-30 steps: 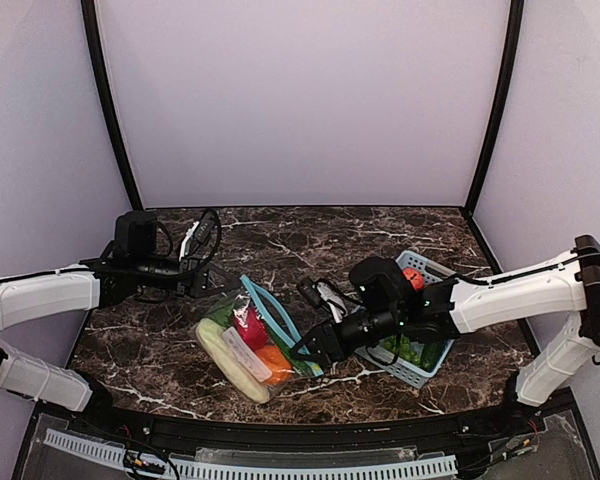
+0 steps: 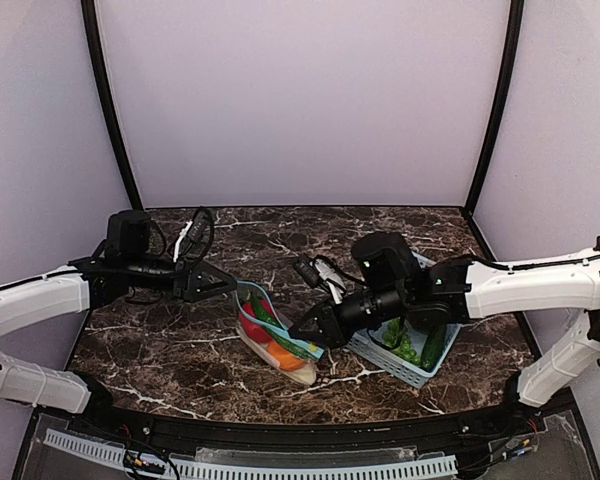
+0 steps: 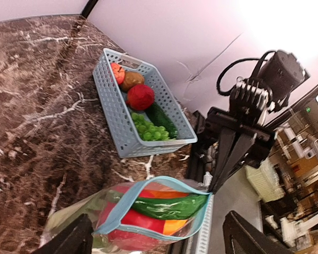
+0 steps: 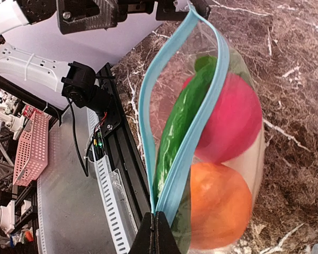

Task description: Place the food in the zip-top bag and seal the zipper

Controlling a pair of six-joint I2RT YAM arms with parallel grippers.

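A clear zip bag [image 2: 272,362] with a light blue zipper rim hangs at the middle front, holding a green vegetable [image 4: 185,124], a red item [image 4: 233,119] and an orange one [image 4: 220,206]. Its mouth gapes in both wrist views. At one end of the rim, my right gripper is shut on the blue strip. My left gripper [image 2: 230,286] stands open at the opposite rim end. In the left wrist view its fingers [image 3: 77,235] are spread wide to either side of the bag mouth. Whether they touch the strip, I cannot tell.
A light blue basket [image 3: 114,114] with grapes [image 3: 148,128], a red item [image 3: 141,97] and other produce stands to the right, partly beneath my right arm. Dark marbled table [image 2: 170,360] is bare at the front left and the back.
The bag's body has swung right and now hangs more steeply below its rim; earlier it stretched out to the left. The left gripper has moved slightly left; the right gripper has risen.
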